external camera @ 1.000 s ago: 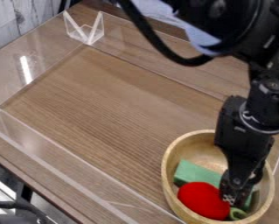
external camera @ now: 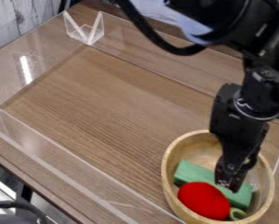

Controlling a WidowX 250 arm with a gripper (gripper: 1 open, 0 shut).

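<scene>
A pale wooden bowl [external camera: 173,163] stands at the bottom right, holding a red object [external camera: 205,199] and a mint-green piece [external camera: 195,173]. My black gripper [external camera: 232,173] reaches down from the upper right into the back of the bowl, over the green piece, and is open. Its fingertips are dark and partly overlap, so contact with the green piece is unclear.
The wooden table [external camera: 89,114] is mostly clear to the left. A white bracket [external camera: 87,27] sits at the far upper left, and dark cables lie along the bottom-left edge.
My gripper has risen and shifted slightly left, uncovering more of the red object and the green piece in the bowl.
</scene>
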